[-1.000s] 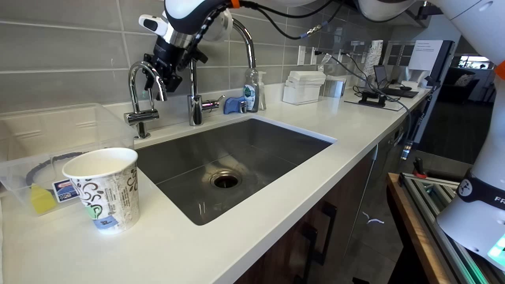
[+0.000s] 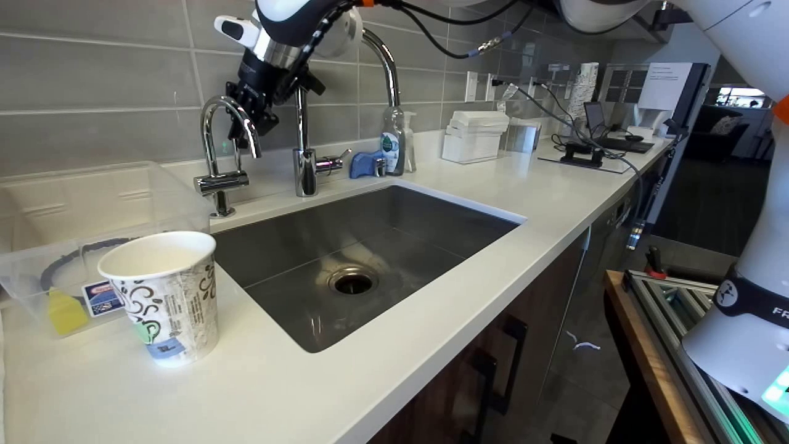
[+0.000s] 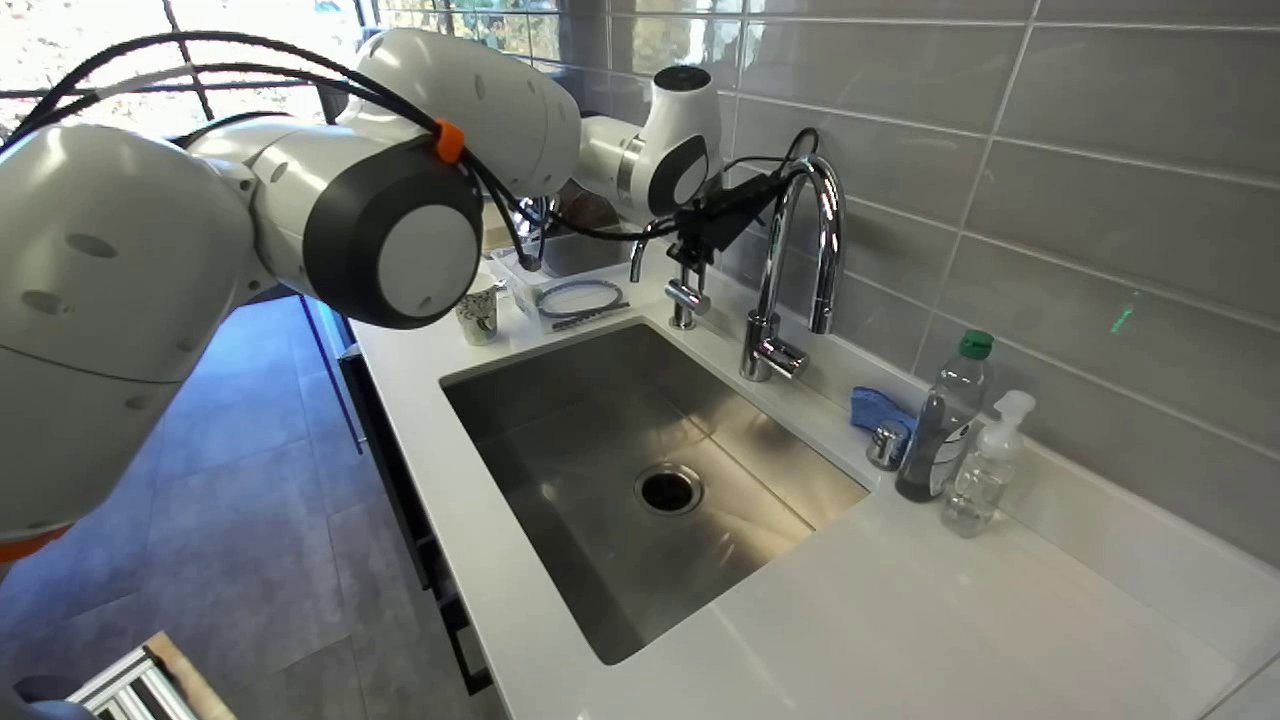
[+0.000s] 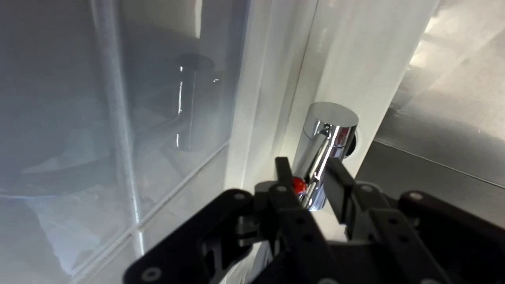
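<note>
In the wrist view, my gripper has its two black fingers apart. A chrome tap piece with a flat round top (image 4: 333,116) shows beyond and between the fingertips. Close to the left finger is a small red spot (image 4: 298,185); whether either finger touches the chrome cannot be told. Exterior view 1 puts the gripper (image 2: 248,133) behind the smaller curved tap (image 2: 211,137), which partly hides the fingertips. From the other side, the gripper (image 3: 692,254) hangs above the small tap's base (image 3: 686,300).
A tall main faucet (image 3: 786,252) stands close beside the gripper, with the tiled wall (image 2: 96,140) behind. The steel sink (image 2: 414,222) is empty. A paper cup (image 2: 166,303) and a clear bin (image 2: 159,185) occupy the left counter; soap bottles (image 3: 948,414) stand farther along.
My gripper and wrist have shifted slightly upward in exterior view 1, and the fingers' outline there looks different. The cup, bin and taps look unmoved.
</note>
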